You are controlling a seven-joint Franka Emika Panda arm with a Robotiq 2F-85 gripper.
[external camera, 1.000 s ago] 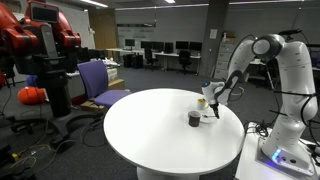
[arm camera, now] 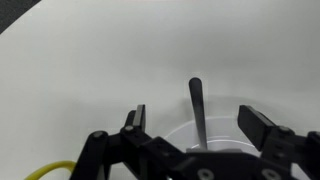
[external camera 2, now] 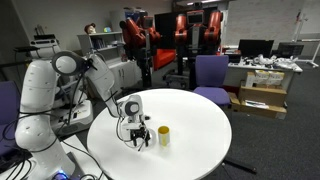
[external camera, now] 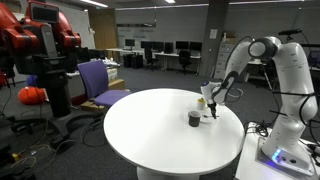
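Observation:
In the wrist view, my gripper is open over the white table, its two fingers well apart. A slim dark handle [arm camera: 197,103] points up the frame through the gap between them, untouched. Its lower end runs into a pale round shape, partly covered by the gripper body, which I cannot identify. From the outside, the gripper [external camera 2: 138,140] is low over the table, close to a yellow cup [external camera 2: 164,136]. A dark mug [external camera: 195,118] stands close by in exterior view 1.
At the wrist view's lower left, a yellow curved edge [arm camera: 50,168] shows close to the left finger. The round white table [external camera: 150,125] is broadly clear away from the cups. A purple chair [external camera: 96,80] stands beyond its edge.
The arm and gripper look almost unchanged, with at most a slight shift at the table. The mug and yellow cup are where they were.

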